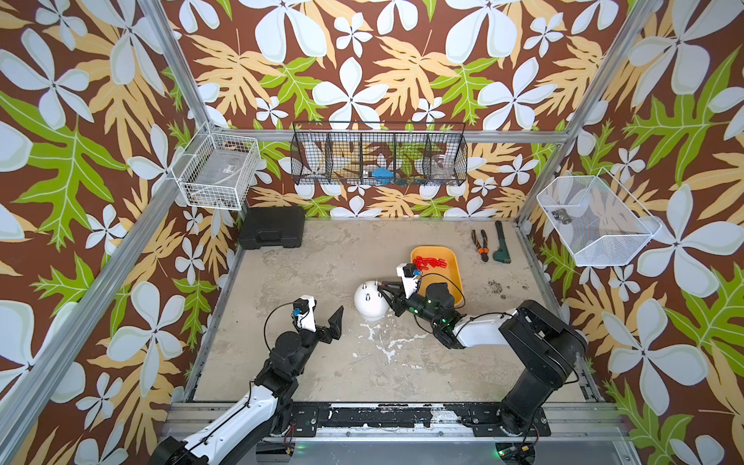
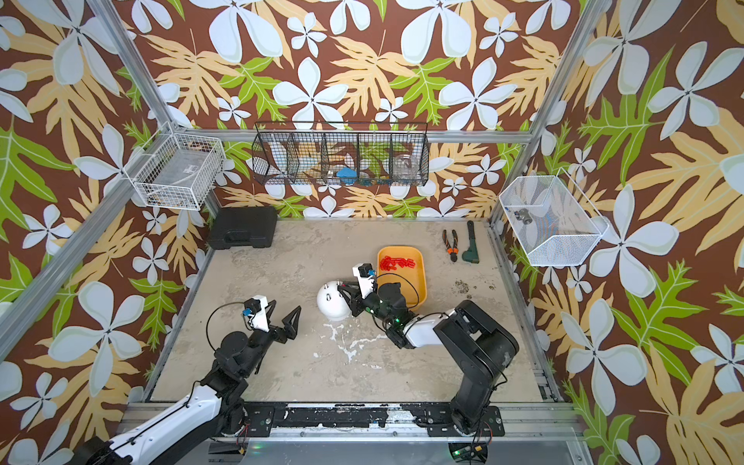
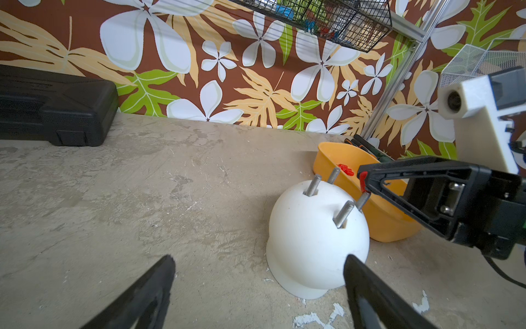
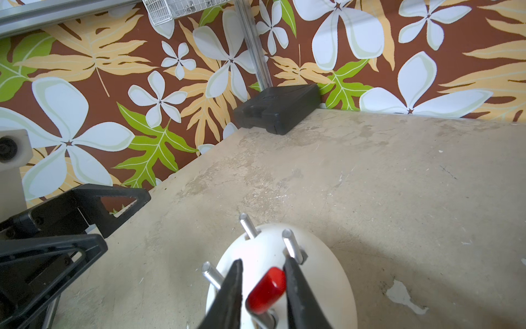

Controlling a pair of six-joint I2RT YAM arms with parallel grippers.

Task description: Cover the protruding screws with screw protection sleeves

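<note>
A white dome [image 3: 315,241] stands on the table with several bare metal screws [image 3: 343,213] sticking out of its top. Between the fingertips of my right gripper is a red sleeve [image 4: 266,289] at the tip of the nearest screw [image 4: 263,318]. The sleeve leans to the right finger [image 4: 300,298], while a gap shows between it and the left finger. How far it sits over the screw cannot be told. Left of the dome, my left gripper [image 1: 334,324] is open and empty. The other screws [image 4: 292,245] carry no sleeve.
An orange bin [image 1: 445,271] holding red sleeves [image 1: 426,262] stands right behind the dome. Pliers [image 1: 481,246] and a green-handled tool [image 1: 501,244] lie at the back right. A black case [image 1: 271,227] is at the back left. The table's left middle is clear.
</note>
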